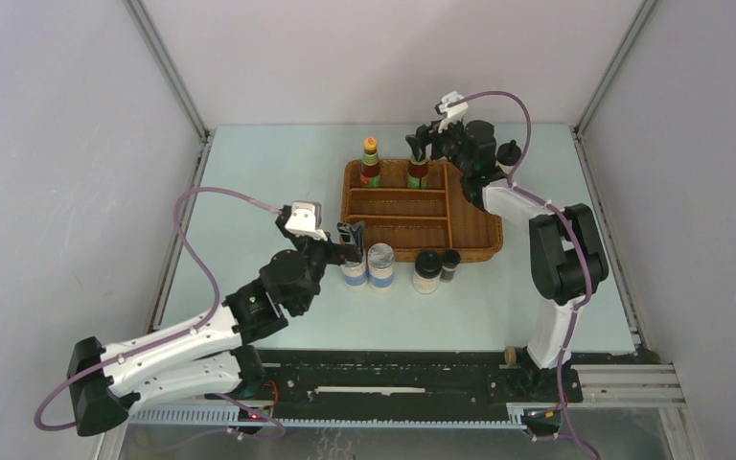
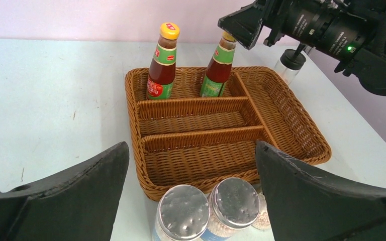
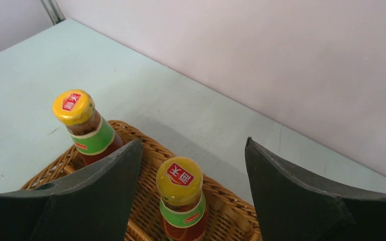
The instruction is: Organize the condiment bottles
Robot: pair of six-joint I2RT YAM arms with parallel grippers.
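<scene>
In the back compartment of a brown wicker basket [image 2: 201,99] stand two upright sauce bottles. The left bottle [image 2: 162,63] has a yellow cap, and the right bottle [image 2: 217,73] sits by the divider. My right gripper is open above the right bottle, whose yellow cap shows lower down between the spread fingers, apart from them. At the basket's front left, my left gripper stands open, with nothing held. Two silver-lidded jars, the left jar [image 2: 183,213] and the right jar [image 2: 236,202], are below and beyond its fingers.
A black-lidded white jar [image 1: 427,272] and a small dark-capped jar [image 1: 449,264] stand in front of the basket. Behind its right side is a clear black-capped jar [image 2: 289,65]. The basket's middle, front and right compartments are empty; the table's left is clear.
</scene>
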